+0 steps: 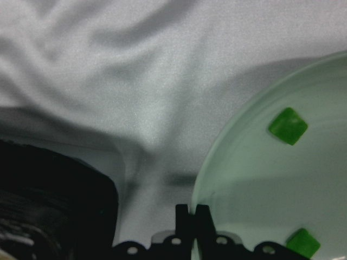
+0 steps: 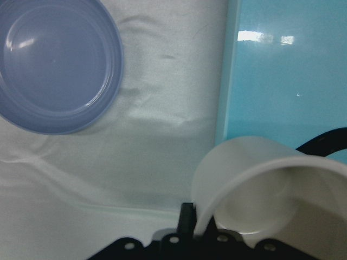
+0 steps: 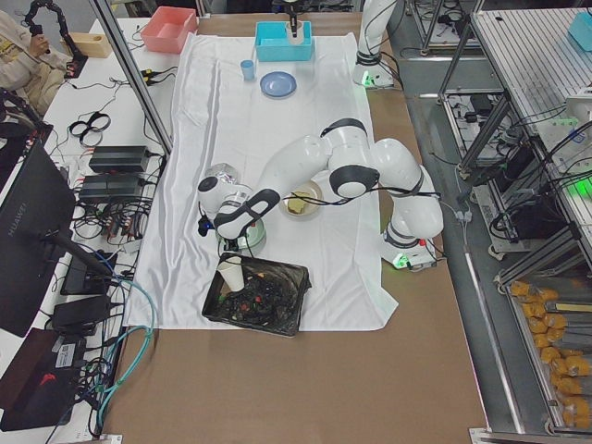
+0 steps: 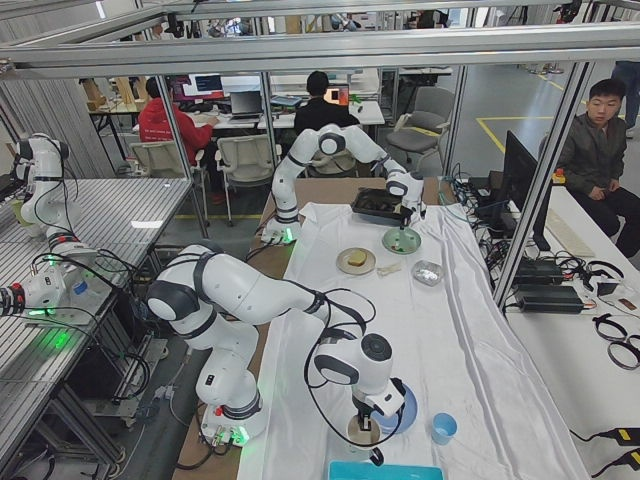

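Observation:
In the left wrist view my left gripper is shut on the rim of a pale green plate (image 1: 260,179) holding green squares (image 1: 287,125). The plate is beside a black bin (image 1: 54,200). My right gripper is shut on the rim of a white cup (image 2: 238,157), which hangs by the edge of a light blue tray (image 2: 227,81). A blue plate (image 2: 57,62) lies to the tray's other side in that view.
A blue cup (image 3: 248,69) stands near the blue plate. A beige plate with a yellow item (image 4: 355,262) and a foil container (image 4: 427,273) lie on the white cloth. The middle of the cloth is fairly clear.

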